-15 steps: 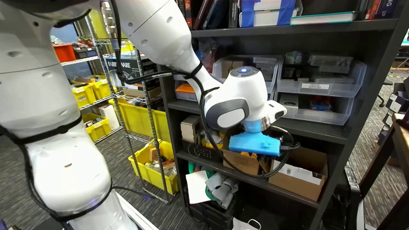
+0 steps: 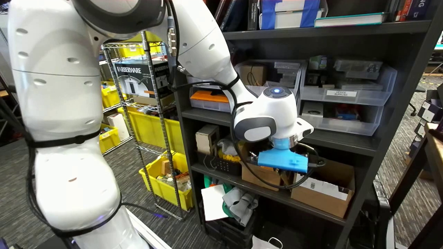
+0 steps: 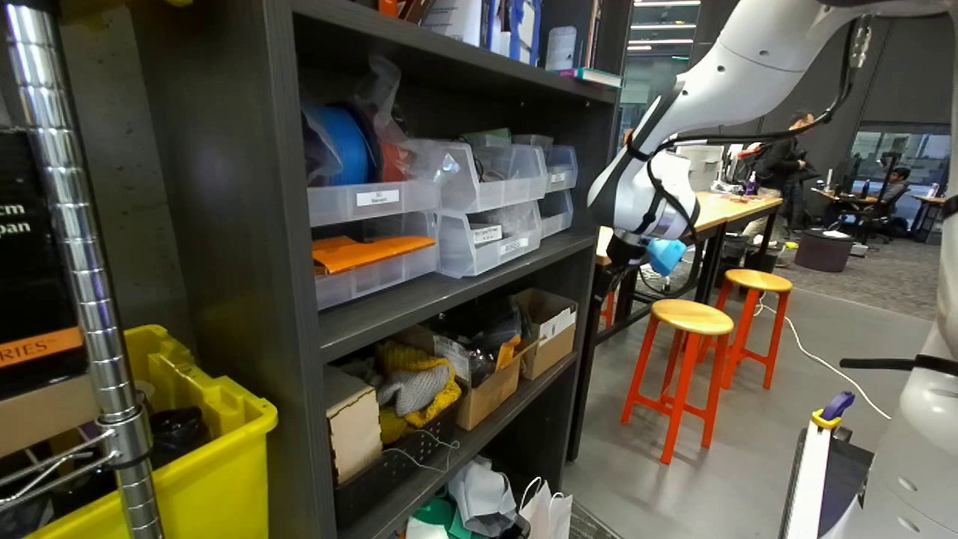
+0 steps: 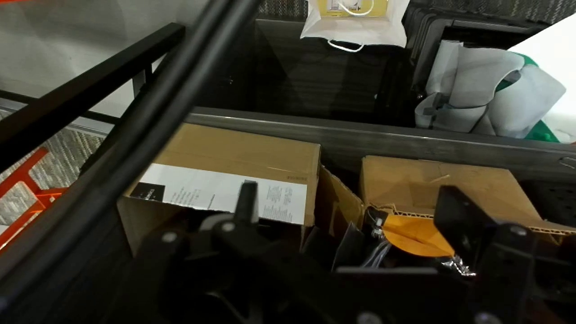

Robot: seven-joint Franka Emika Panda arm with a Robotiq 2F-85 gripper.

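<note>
With its two dark fingers (image 4: 247,202) spread wide apart, my gripper is open, and nothing shows held between them. Behind the fingers, in the wrist view, a cardboard box (image 4: 232,143) with a white printed label stands to the left. To the right is a second cardboard box (image 4: 448,181) with an orange piece (image 4: 418,235) and dark items at its opening. From exterior view 1 the blue wrist mount (image 2: 282,159) hangs before the shelf that bears these boxes, and the fingers are hidden. Exterior view 2 shows the wrist to the right of the bookcase.
The dark bookcase (image 3: 305,260) holds clear bins (image 2: 344,93) one shelf above the boxes. A black cable (image 2: 253,172) loops below the wrist. Grey material and a white sheet (image 2: 214,203) lie lower down. Orange stools (image 3: 691,314) and a wire rack (image 2: 145,120) stand nearby.
The arm has reached farther toward the bookcase, its wrist shifting right and slightly down in exterior view 1. Boxes and bins are where they were.
</note>
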